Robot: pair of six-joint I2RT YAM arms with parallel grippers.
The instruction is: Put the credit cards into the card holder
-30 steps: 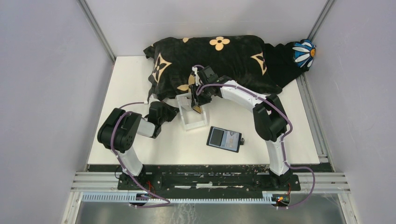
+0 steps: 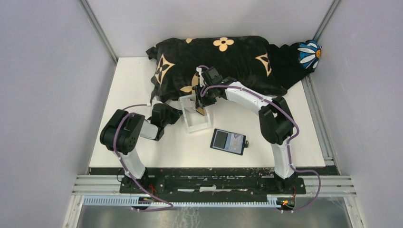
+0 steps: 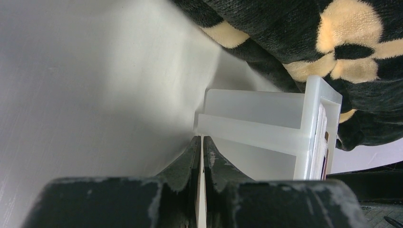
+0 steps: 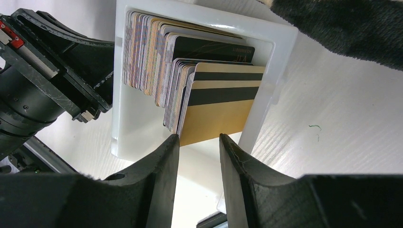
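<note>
A stack of credit cards (image 4: 218,116), the front one gold with dark stripes, leans in the upper part of an open white box (image 4: 116,109). My right gripper is part open over these cards; the left finger's tip overlaps the gold card's lower corner, and contact cannot be told. Against the outer left side of the box is my left gripper, its fingers shut with a thin pale strip between them; whether that strip is the box cannot be told. A dark flat case (image 2: 229,141) with a pale card showing, likely the card holder, lies to the right.
A black plush cushion (image 2: 214,57) with tan flowers lies along the back, close behind the box. The lower half of the box is empty. Bare white table (image 2: 294,133) stretches to the right and at the front.
Barely anything differs in the top view. The right arm's elbow has shifted slightly to the right; box, dark case and left gripper stay in place.
</note>
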